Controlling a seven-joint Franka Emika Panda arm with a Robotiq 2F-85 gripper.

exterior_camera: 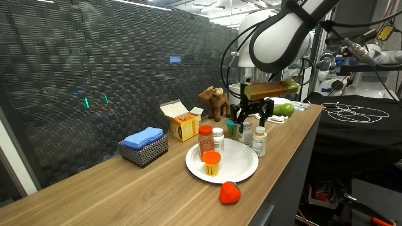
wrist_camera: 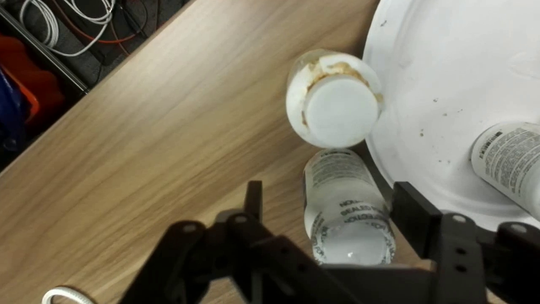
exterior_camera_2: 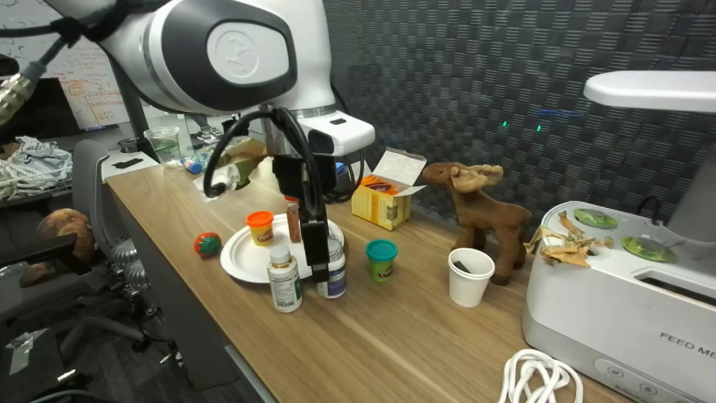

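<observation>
My gripper points down with its fingers apart, one on each side of a white bottle with a silvery sealed top point(wrist_camera: 349, 213). A gap shows between that bottle and the left finger; the right finger lies closer to it. In exterior view 1 the gripper point(exterior_camera: 252, 125) is low at the top of this sealed bottle point(exterior_camera: 245, 137). A second bottle with a white cap point(exterior_camera: 259, 143) stands right beside it. Both are upright on the table, just outside the white plate point(exterior_camera: 241, 165). In exterior view 2 a finger point(exterior_camera_2: 314, 248) partly hides the sealed bottle point(exterior_camera_2: 333, 285).
On the plate stand a red-lidded jar point(exterior_camera: 205, 145), another white bottle point(exterior_camera: 218, 140) and an orange-lidded tub point(exterior_camera: 211, 165). A teal-lidded tub point(exterior_camera_2: 381, 258) is close by. Farther off are a paper cup point(exterior_camera_2: 470, 279) and a toy moose point(exterior_camera_2: 486, 208). The front-left table is clear.
</observation>
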